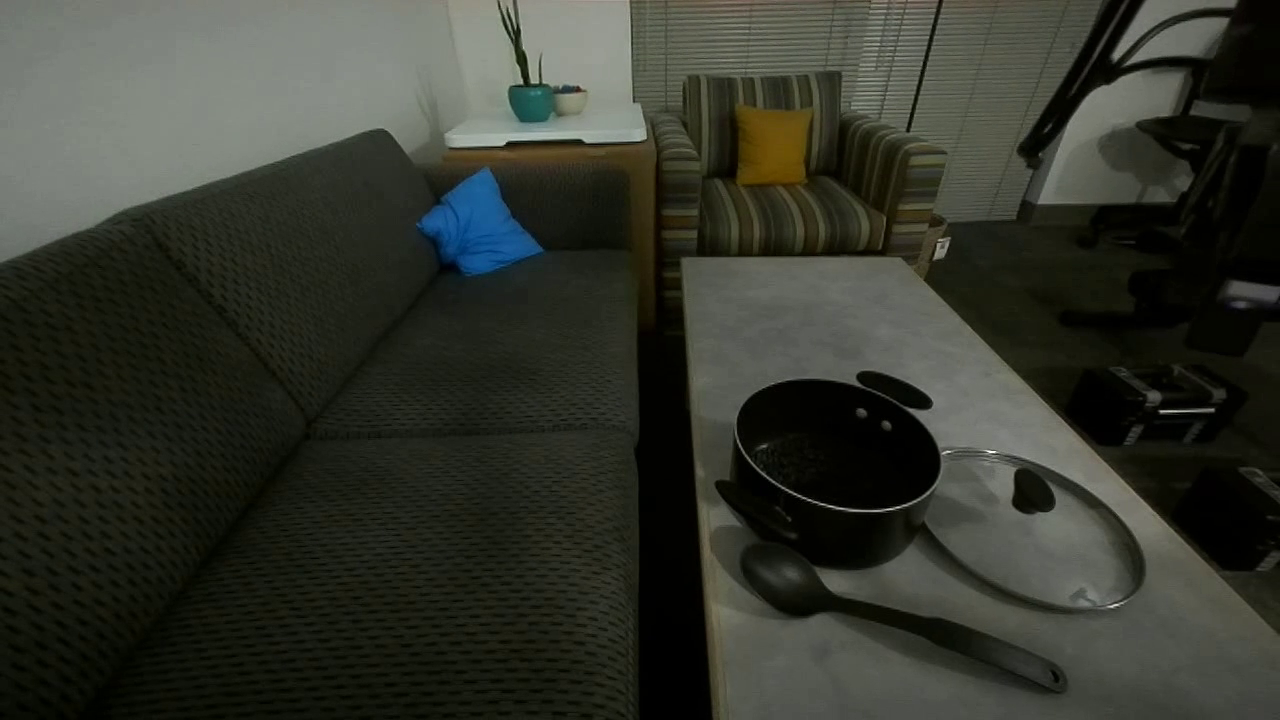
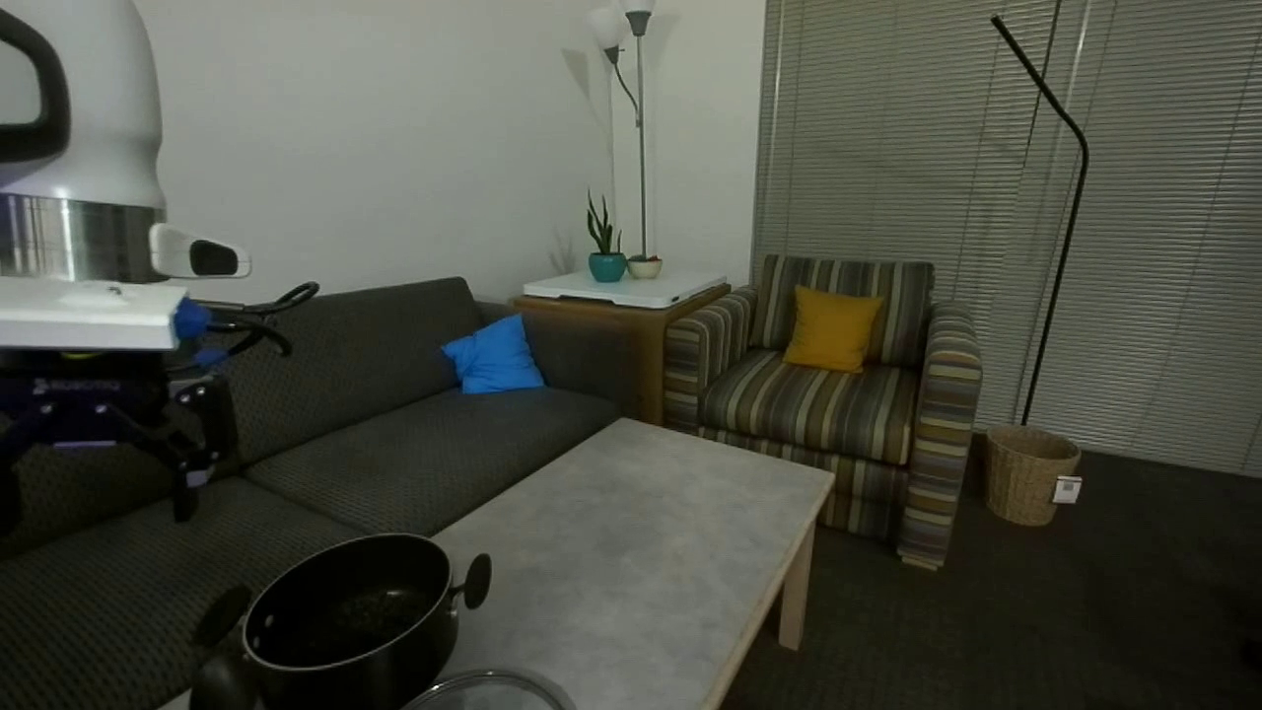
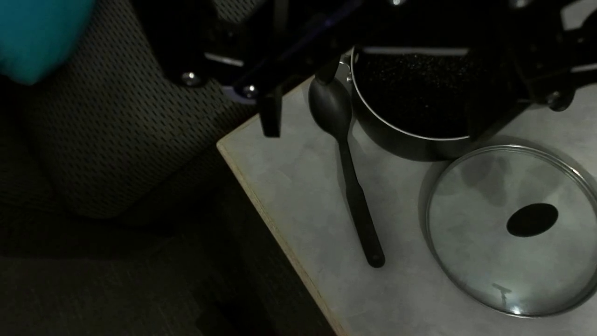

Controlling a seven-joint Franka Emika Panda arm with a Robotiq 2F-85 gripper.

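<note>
A black pot stands uncovered on the grey coffee table, its inside dark with no contents that I can make out. Its glass lid, with a black knob, lies flat on the table against the pot's side. In front of the pot rests a black spoon, its bowl near one pot handle. My gripper hangs above the table's near end, open, with nothing between its fingers. In the wrist view the gripper spans the spoon and part of the pot, well above both.
A dark sofa runs along the table's left side, with a blue pillow on it. At the far end are a striped armchair and a side table. The far half of the coffee table is clear.
</note>
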